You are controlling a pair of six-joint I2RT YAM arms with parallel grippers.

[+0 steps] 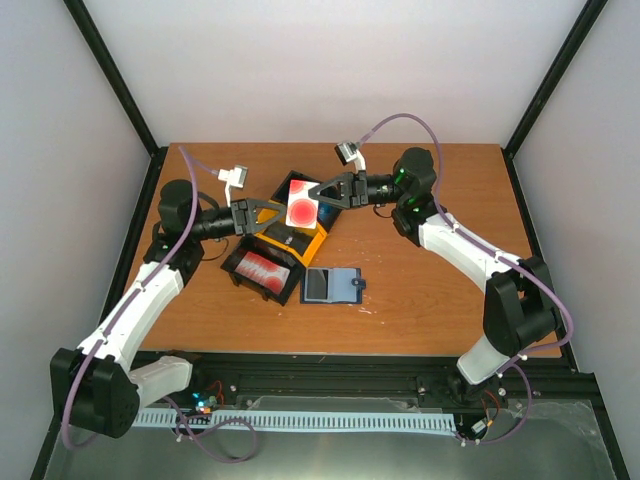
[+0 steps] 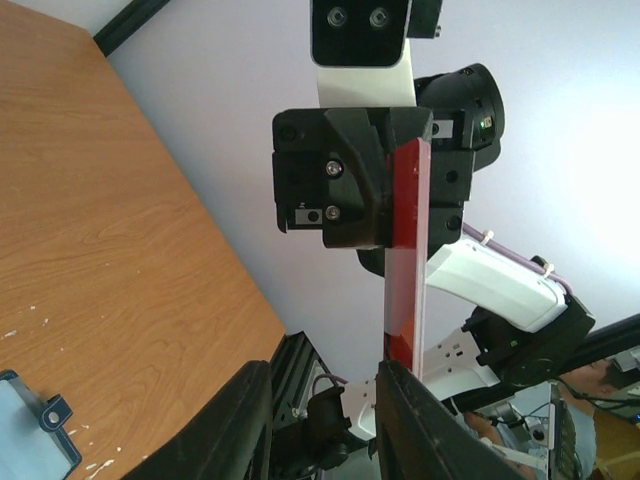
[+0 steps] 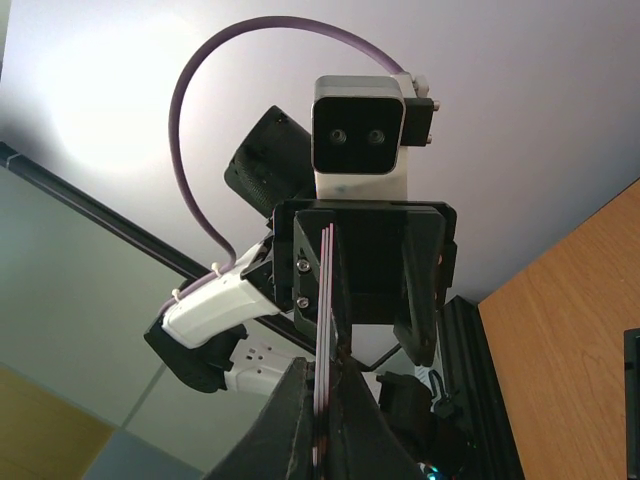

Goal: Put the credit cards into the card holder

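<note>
A red-and-white card [image 1: 302, 208] is held up between the arms by my right gripper [image 1: 318, 192], which is shut on it; in the right wrist view it shows edge-on as thin strips [image 3: 323, 320] between the fingers. My left gripper [image 1: 277, 213] faces that card from the left, fingers parted; in the left wrist view the card [image 2: 408, 250] stands upright just beyond its fingertips, and whether it touches them is unclear. The blue card holder [image 1: 344, 286] lies open on the table below, also partly seen in the left wrist view [image 2: 22, 430].
A black tray [image 1: 240, 272] with red-and-white contents sits left of the holder. Behind it, a black and yellow box [image 1: 307, 250] lies beneath the grippers. The wooden table's right part [image 1: 430, 310] and front are clear.
</note>
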